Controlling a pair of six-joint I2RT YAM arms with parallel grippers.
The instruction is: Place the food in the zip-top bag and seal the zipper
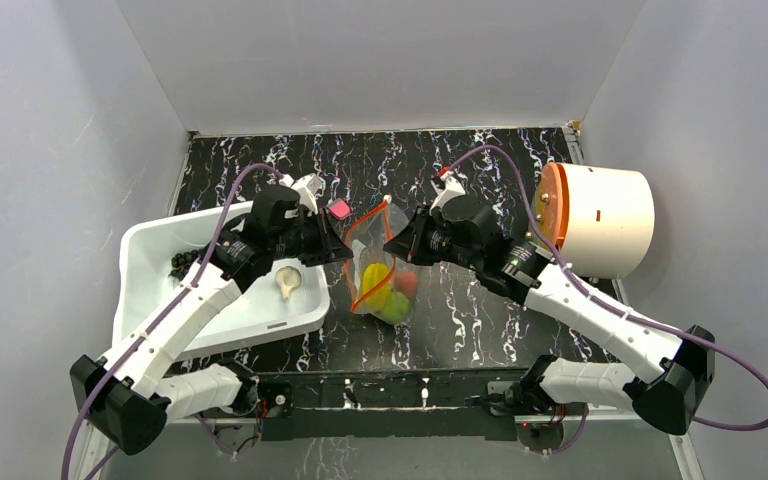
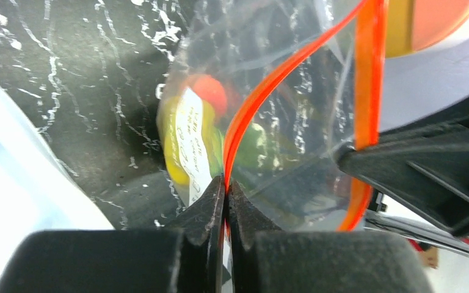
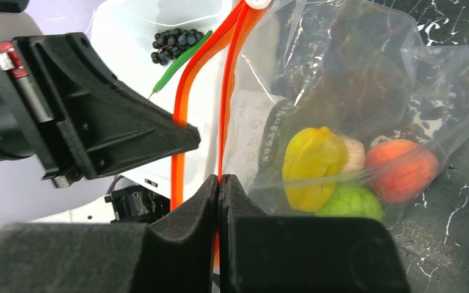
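Note:
A clear zip-top bag [image 1: 380, 280] with an orange zipper hangs open from my two grippers above the dark marbled surface. Inside are a yellow pepper [image 3: 311, 162], a red-orange round item [image 3: 403, 165], a green item [image 3: 351, 203] and a pale one. My left gripper [image 1: 346, 250] is shut on one zipper edge [image 2: 235, 134] of the bag. Opposite it, my right gripper [image 1: 390, 250] is shut on the other zipper edge [image 3: 225, 104]. The two edges are apart, leaving the mouth open.
A white tray [image 1: 150, 300] at left holds dark grapes [image 3: 171, 43], a green chili [image 3: 180, 64] and a garlic bulb [image 1: 288, 280]. A small pink block [image 1: 339, 208] lies behind the bag. A cream cylinder [image 1: 605, 220] stands at right.

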